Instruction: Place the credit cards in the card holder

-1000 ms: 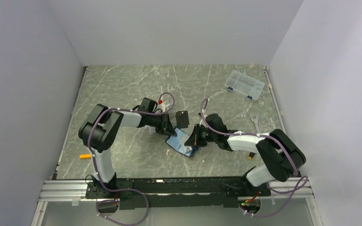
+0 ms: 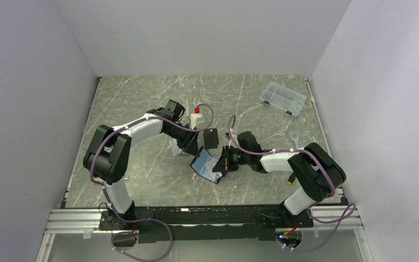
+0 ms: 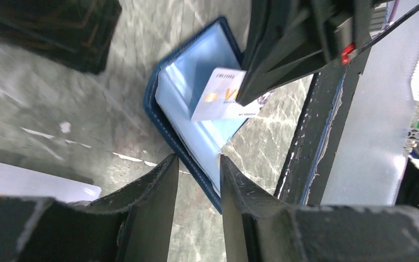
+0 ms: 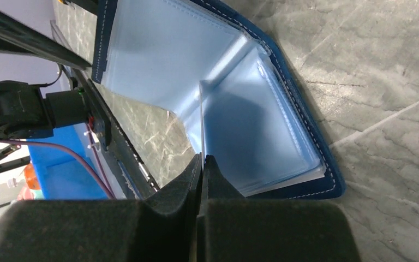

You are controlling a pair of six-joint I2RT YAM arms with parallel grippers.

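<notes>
The card holder [image 2: 202, 164] lies open on the marble table, dark blue edged with clear blue sleeves [image 4: 251, 125]. My right gripper is shut on a white card, seen edge-on in the right wrist view, over the sleeves. My left gripper is above the holder's left edge, its fingertips slightly apart, nothing visible between them. More white cards [image 3: 38, 180] lie left of the holder, partly under the left arm in the top view.
A stack of black cards lies behind the holder. A clear compartment box [image 2: 283, 98] is at the back right, a wrench [image 2: 295, 139] at the right edge. The back left of the table is clear.
My left gripper has moved up and toward the back in the top view. The right gripper and card have shifted only slightly.
</notes>
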